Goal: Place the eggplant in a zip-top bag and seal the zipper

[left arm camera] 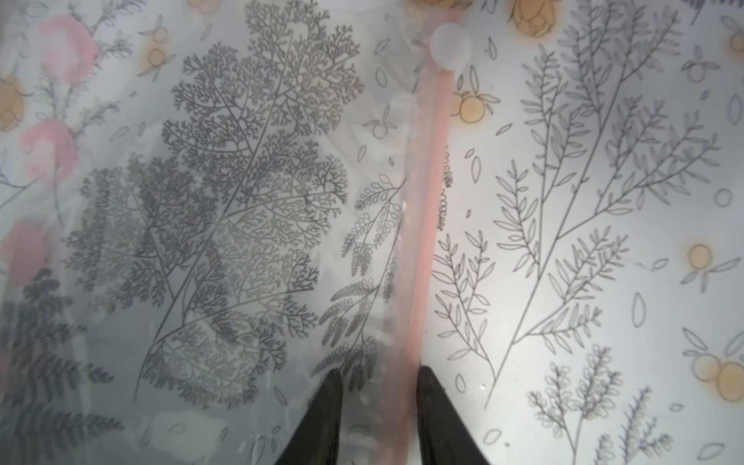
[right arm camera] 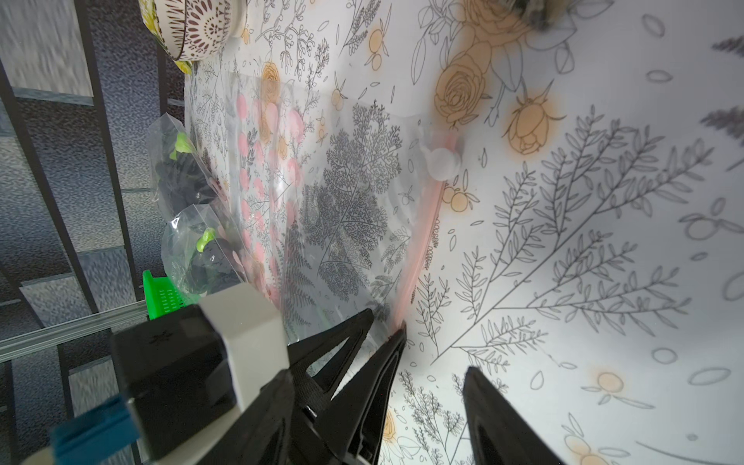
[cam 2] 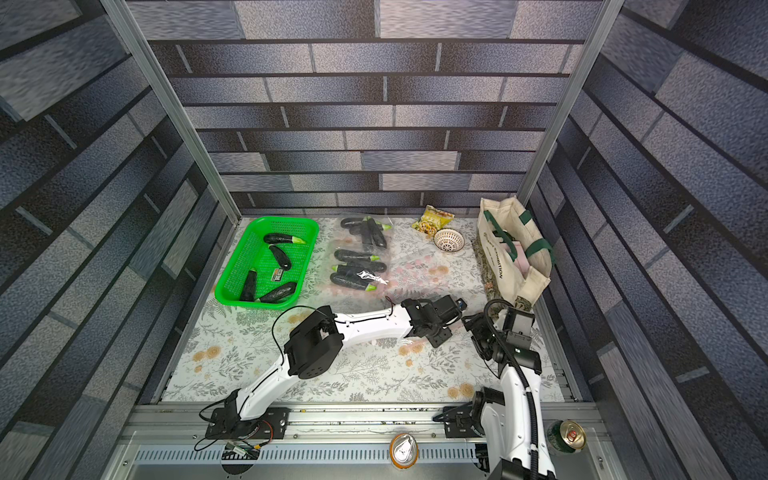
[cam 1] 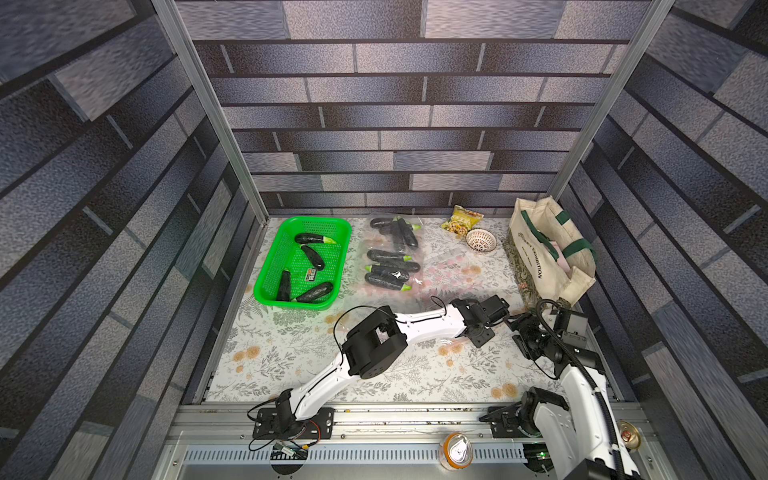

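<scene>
An empty clear zip bag (right arm camera: 345,217) with a pink zipper strip (left arm camera: 430,193) lies flat on the table. My left gripper is part open, low over that strip, its tips either side of the pink edge. My right gripper (cam 1: 520,336) faces it from the right, fingers apart in the right wrist view. Bagged eggplants (cam 1: 388,264) lie in the middle back; loose eggplants (cam 1: 312,257) sit in the green basket (cam 1: 264,284) at the left.
A snack packet (cam 1: 462,220) and patterned bowl (cam 1: 481,240) are at the back. A canvas tote (cam 1: 552,252) stands at the right edge. Bare table shows at the front.
</scene>
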